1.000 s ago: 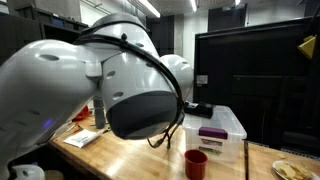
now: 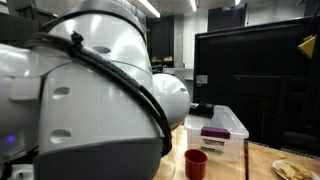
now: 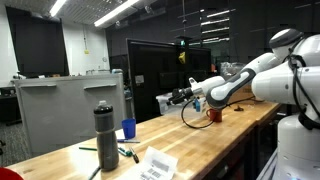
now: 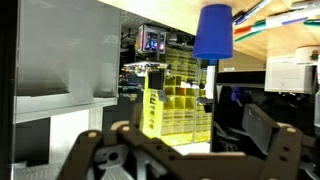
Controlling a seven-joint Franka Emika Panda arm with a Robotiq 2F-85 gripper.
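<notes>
In the wrist view my gripper is open, its two dark fingers wide apart with nothing visible between them. A blue cup [image 4: 213, 32] shows at the top of that view, beyond the fingers and apart from them. Exterior view 2 has the blue cup [image 3: 129, 128] standing on the table, with my gripper [image 3: 180, 96] small above the table to its right. A red mug [image 2: 195, 163] stands on the table in exterior view 1, where the arm hides my gripper.
A clear lidded bin [image 2: 222, 130] with a purple item [image 2: 215, 132] on it stands behind the red mug. A plate of yellow pieces [image 2: 292, 170] lies at right. A dark grey bottle [image 3: 106, 138], pens [image 3: 127, 152] and white paper [image 3: 157, 164] occupy the table's near left.
In exterior view 1 the arm has swung left and lower towards the camera. It now covers the left part of the table, where paper and a bottle showed before. The red mug has not moved.
</notes>
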